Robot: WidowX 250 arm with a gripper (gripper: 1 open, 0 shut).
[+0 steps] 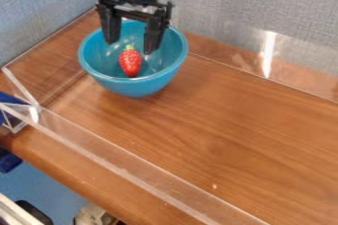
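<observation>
A blue plastic bowl (158,77) rests on the wooden counter at the back left. Inside it sits a red strawberry (129,62) with a pale green top. My black gripper (130,34) hangs over the back of the bowl, open, its fingers reaching down to about rim level, above and behind the strawberry, with nothing held between them.
The wooden counter (244,135) is bare across the middle and right. Grey textured walls stand behind and to the left. Clear plastic edging runs along the near left side, where a dark blue object (8,111) is partly in view at the frame's edge.
</observation>
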